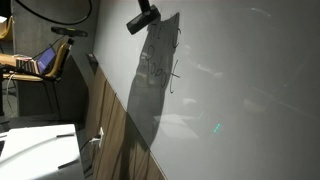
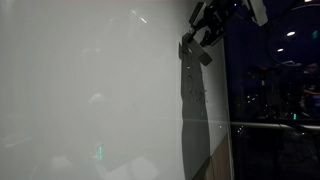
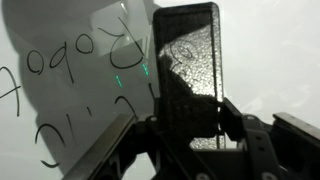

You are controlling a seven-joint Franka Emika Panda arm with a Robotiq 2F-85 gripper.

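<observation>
A dark rectangular block, seemingly a whiteboard eraser [image 3: 188, 65], sticks out ahead of my gripper, which is shut on its near end. The same eraser [image 1: 143, 20] shows at the top of exterior view 1, close to the whiteboard [image 1: 240, 80]. Whether it touches the board cannot be told. Black handwriting [image 3: 55, 55] covers the board to the left of the eraser in the wrist view. Part of the board behind the block is hidden. In exterior view 2 the gripper [image 2: 206, 38] is a dark shape near the board's upper right.
A wooden panel [image 1: 108, 120] runs along the board's edge. Beyond it stand a white table [image 1: 40, 150] and a chair with a laptop [image 1: 45, 62]. Dark windows [image 2: 275, 80] lie past the board in exterior view 2. Most of the board is bare.
</observation>
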